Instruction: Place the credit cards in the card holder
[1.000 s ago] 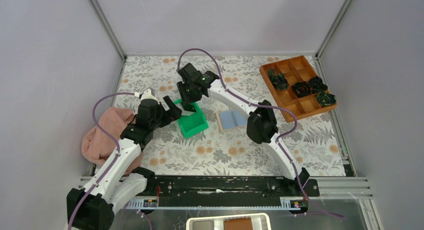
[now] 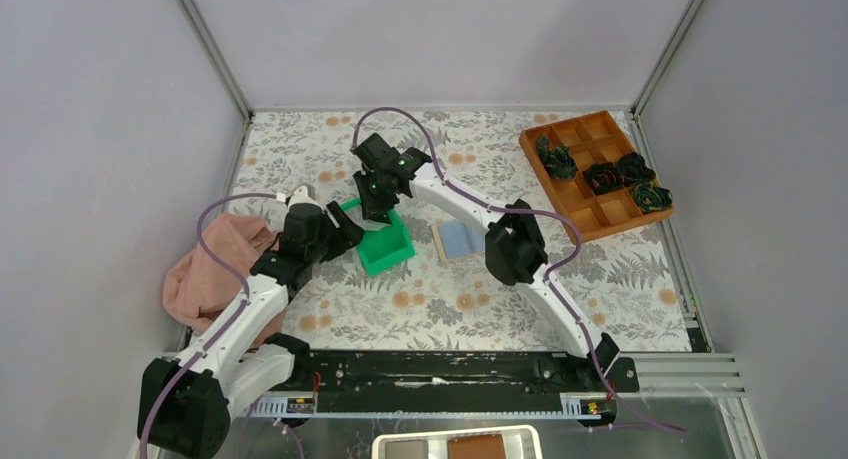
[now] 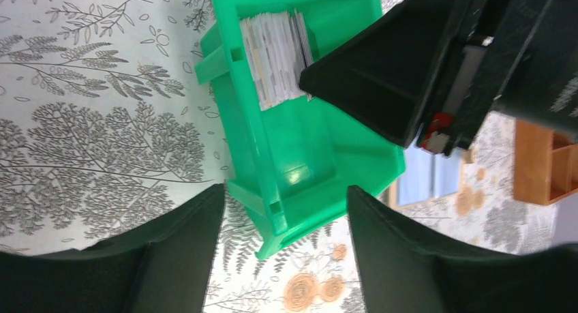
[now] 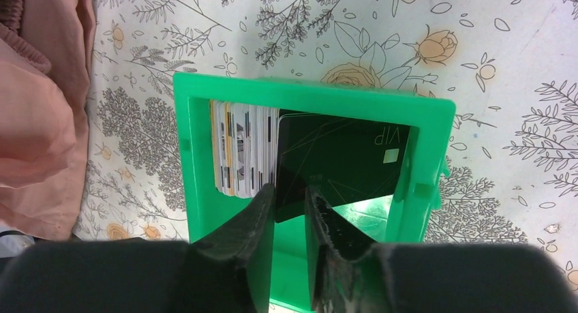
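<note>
The green card holder [image 2: 385, 251] sits mid-left on the floral table. In it, a stack of cards [image 4: 242, 148] stands on edge beside a black VIP card [image 4: 344, 159], which lies tilted at the upper edge of the opening in the right wrist view. My right gripper is over the holder, fingertips at that card's lower left corner, a narrow gap between them; whether they hold it I cannot tell. My left gripper hangs just left of the holder, fingers apart with nothing held.
A pink cloth [image 2: 210, 279] lies at the left. A blue-grey card tray [image 2: 458, 239] is right of the holder. A wooden compartment tray [image 2: 590, 209] with dark bundles sits at the right. The back of the table is fairly clear.
My right gripper has moved down and slightly left into the holder since a second ago. My left gripper has shifted slightly down in the top view.
</note>
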